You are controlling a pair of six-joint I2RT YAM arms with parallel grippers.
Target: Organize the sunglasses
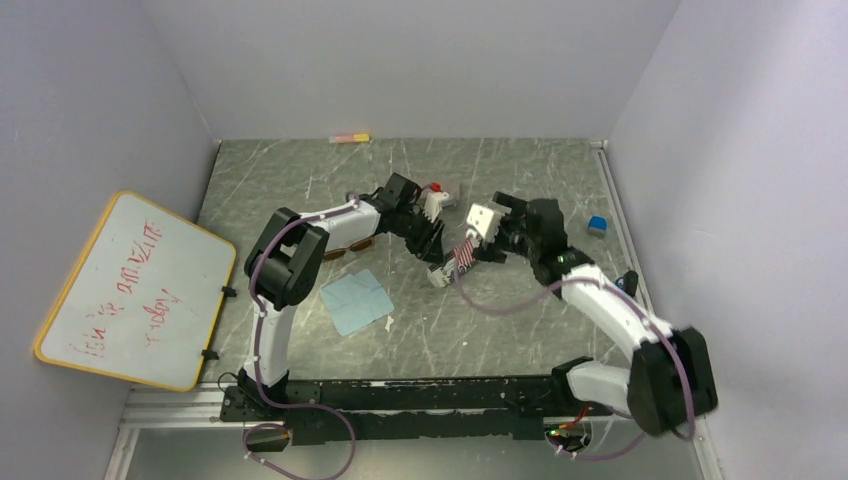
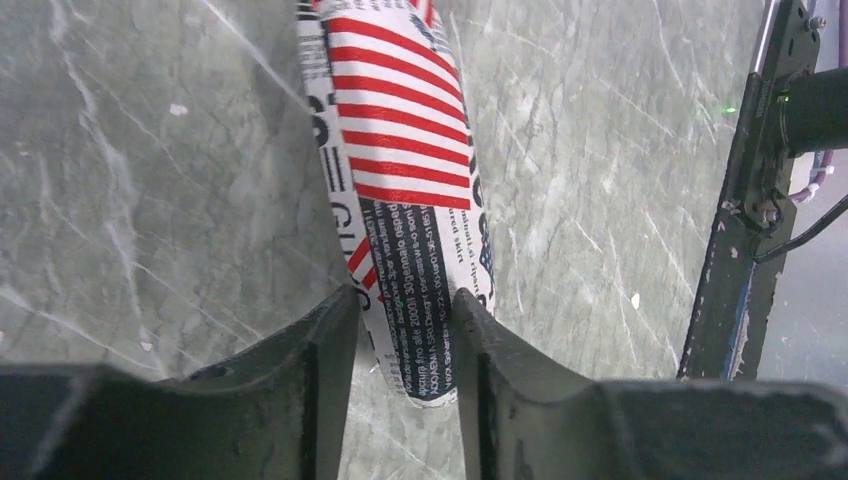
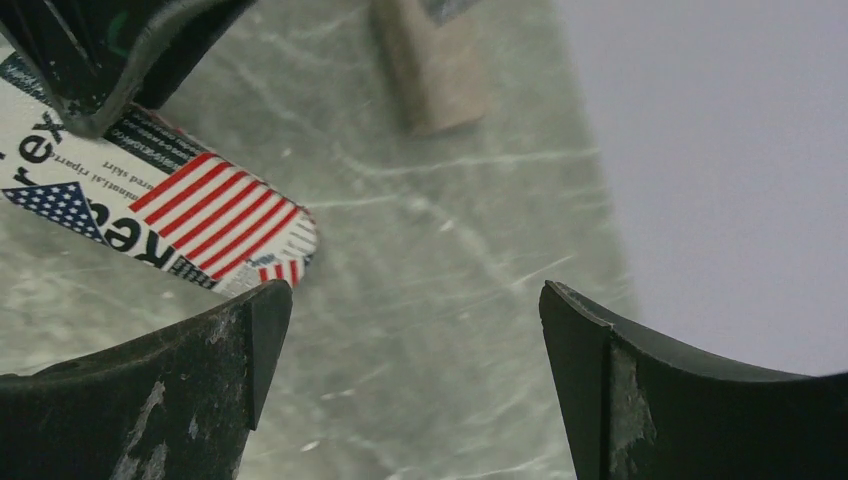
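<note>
A striped glasses case [image 2: 400, 140] with red stripes and black lettering is held up above the marble table at the centre. My left gripper is over its dark printed end, fingers part open on either side of it. The case [image 3: 210, 210] also shows in the right wrist view. My right gripper stands open above the table, to the side of the case, with nothing between its fingers. A pair of brown sunglasses [image 1: 338, 251] lies beneath the left arm, partly hidden.
A light blue cloth [image 1: 355, 298] lies left of centre. A blue block [image 1: 597, 226] and a dark blue object [image 1: 628, 284] sit at the right edge. A brown box [image 3: 435, 85] stands behind the case. The back of the table is largely clear.
</note>
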